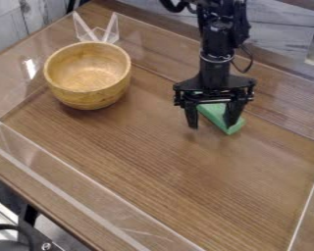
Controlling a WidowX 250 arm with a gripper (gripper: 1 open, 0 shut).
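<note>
The black robot gripper (215,106) is low over the right side of the wooden table, its fingers spread around and in front of a green block (226,120). The block lies tilted on the table, its right part showing past the fingers. Whether the fingers touch it cannot be told.
A tan round bowl (87,93) sits at the upper left, with a translucent white object (97,29) behind it. The front and middle of the wooden table (146,186) are clear.
</note>
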